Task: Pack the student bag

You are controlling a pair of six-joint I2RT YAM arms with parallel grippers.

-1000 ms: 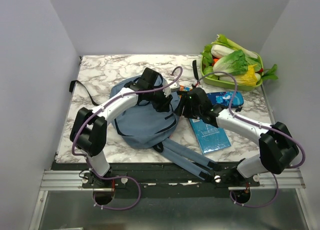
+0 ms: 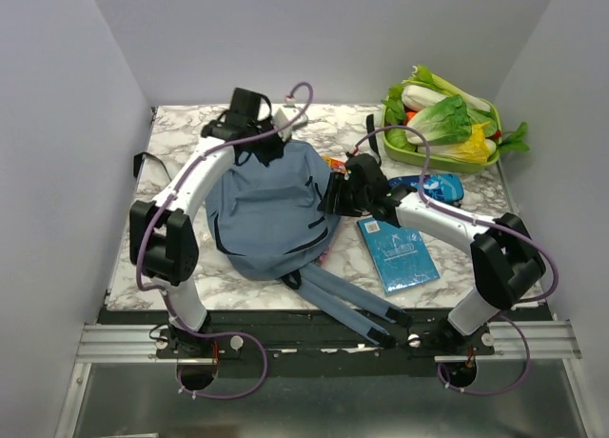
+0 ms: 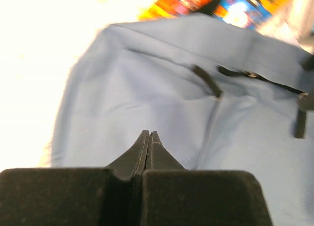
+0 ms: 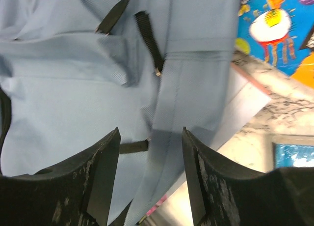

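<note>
The blue-grey student bag (image 2: 266, 209) lies flat on the marble-patterned table, its straps pointing to the front edge. Over the bag's upper part is my left gripper (image 2: 271, 154); in the left wrist view its fingers (image 3: 157, 155) are shut, and nothing shows between them. At the bag's right side my right gripper stands open, a fold of bag fabric and a dark zipper tab between or below its fingers; contact is unclear. To the right lie a blue book (image 2: 398, 255) and a blue patterned pencil case (image 2: 438, 188), partly behind my right arm.
A green basket (image 2: 447, 162) of vegetables fills the back right corner. An orange packet (image 2: 334, 164) lies by the bag's upper right edge. A pale flat item with a reddish edge (image 4: 245, 103) sticks out from under the bag. The table's left side is mostly clear.
My left gripper has swung left and back across the bag, away from the right one. My right gripper has shifted left onto the bag's edge. The strap ends have slid slightly left.
</note>
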